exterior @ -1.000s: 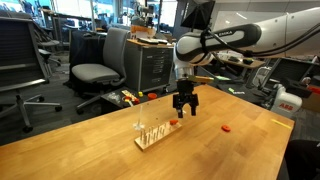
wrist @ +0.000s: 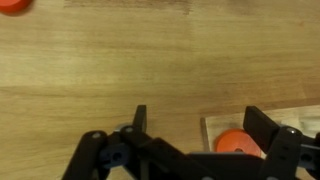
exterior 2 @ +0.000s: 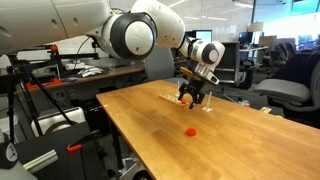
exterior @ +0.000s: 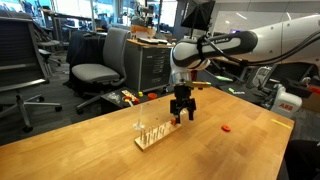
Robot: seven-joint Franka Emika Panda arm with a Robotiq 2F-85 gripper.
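Observation:
My gripper points down just above the table, its fingers spread with nothing held between them. A light wooden board with several upright pieces lies at its left in exterior view 1. On the board's near-gripper end sits a red round piece; in the wrist view it shows at the lower right, partly hidden by one finger. The gap between the fingers lies mostly over bare tabletop. A second red disc rests alone on the table, apart from the board.
A slim white object stands by the board. Red and yellow items lie at the table's back edge, close to an office chair. Wide stretches of the wooden table are clear.
In exterior view 1 the gripper has come down a little toward the table beside the board's red piece. Board and discs appear unmoved.

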